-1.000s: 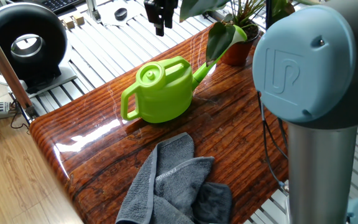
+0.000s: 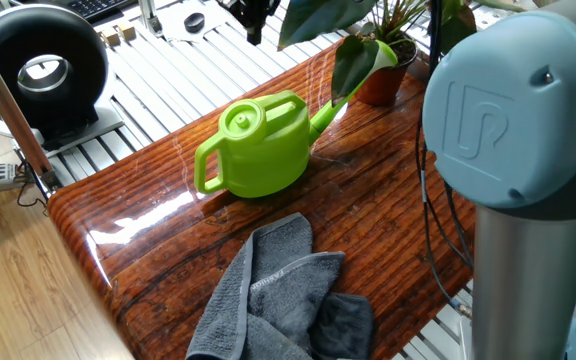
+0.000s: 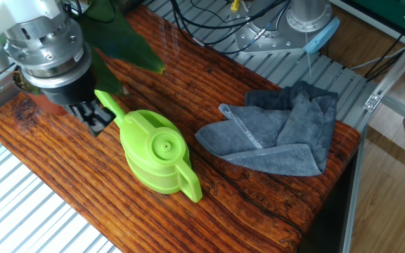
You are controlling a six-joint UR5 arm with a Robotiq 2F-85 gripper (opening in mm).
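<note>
A bright green watering can [image 2: 260,150] stands upright on the glossy brown wooden board [image 2: 148,215], its spout pointing toward the potted plant [image 2: 378,85]. In exterior view 2 the same can [image 3: 159,151] shows from above, lid and handle toward the board's near side. My gripper [image 3: 98,121] hangs pointing down near the spout end in that view, with no contact visible. In exterior view 1 the gripper [image 2: 255,28] shows only partly at the top edge, beyond the board. Whether its fingers are apart is unclear; nothing held can be made out.
A crumpled grey towel [image 2: 268,295] covers part of the board near the arm's base [image 3: 280,31]. Broad plant leaves [image 3: 118,46] reach close to the gripper. Black cables [image 2: 433,215] hang beside the arm. Bare board lies left of the can in exterior view 1.
In exterior view 1 my gripper has shifted upward and slightly left, partly out of the frame. The blue-capped arm joint has moved right. Can, towel and plant pot have stayed put.
</note>
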